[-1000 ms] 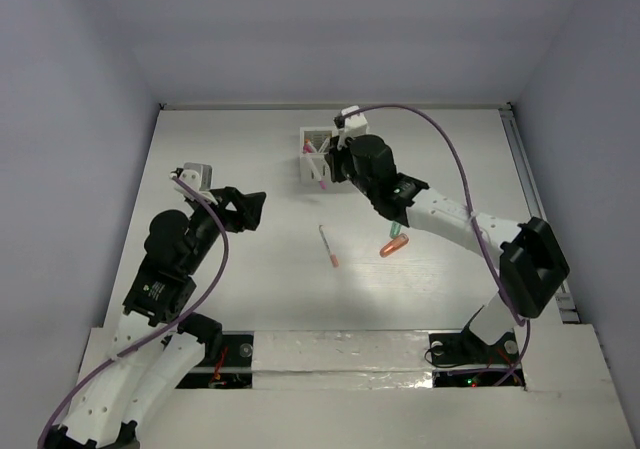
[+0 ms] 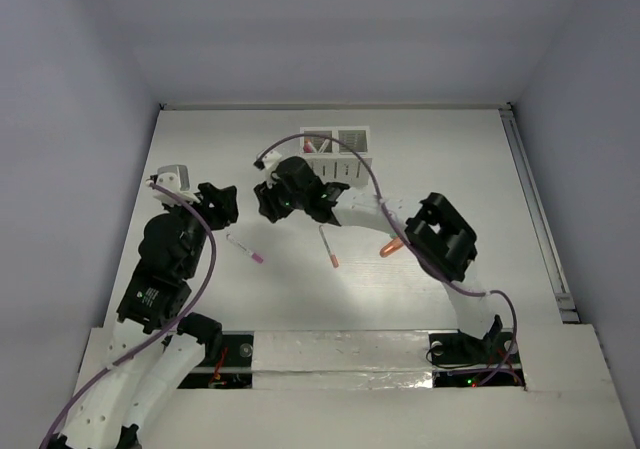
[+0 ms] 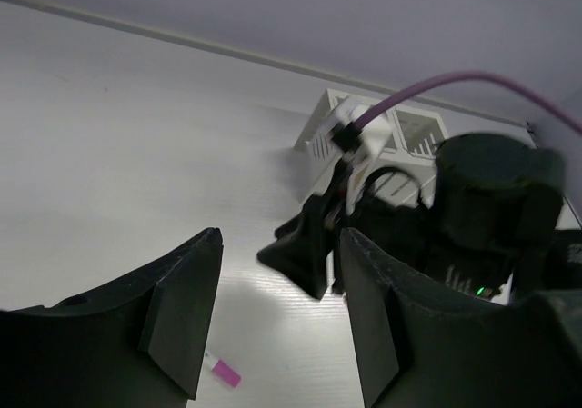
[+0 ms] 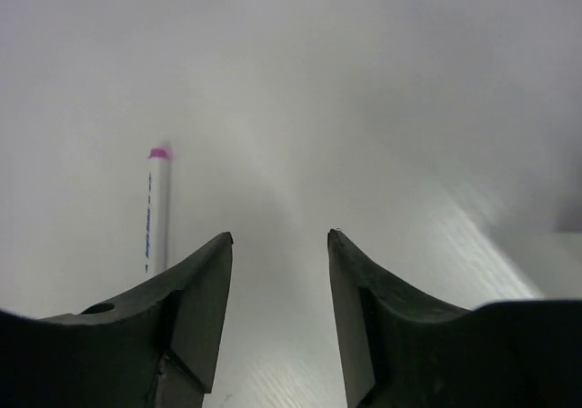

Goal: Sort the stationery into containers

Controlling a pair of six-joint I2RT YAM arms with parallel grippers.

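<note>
A white pen with a pink end (image 2: pixel 245 249) lies on the table between the two arms. Its pink end (image 3: pixel 221 370) shows low in the left wrist view; in the right wrist view a white pen with a pink end (image 4: pixel 158 210) lies left of my fingers. Both grippers stand open and empty: the left (image 2: pixel 234 203) beyond and left of the pen, the right (image 2: pixel 268 209) beyond it and to its right. A white container (image 2: pixel 340 171) with two compartments is at the back; pens (image 2: pixel 321 146) show in its left one.
A white pen with an orange end (image 2: pixel 329 247) lies mid-table. An orange item (image 2: pixel 391 247) is partly covered by the right arm. Free table lies at the far right and back left. The arms' grippers are close together.
The pink-ended pen was in my right gripper at the container earlier; it now lies on the table, farther left and nearer. My right gripper swung left from the container. The left gripper shifted slightly left.
</note>
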